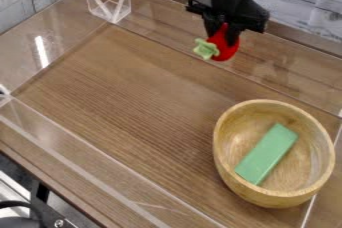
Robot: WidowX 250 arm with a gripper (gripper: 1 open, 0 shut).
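My black gripper (222, 30) is at the top centre, shut on a red object (223, 47) with a light green part (205, 48) at its lower left. The fingers partly hide the object. At the lower right stands a round wooden bowl (241, 178) holding a green rectangular block (269, 154).
A clear plastic holder (110, 4) stands at the back left. The wooden tabletop (120, 112) is bare across the middle and left, with its edge along the left and back.
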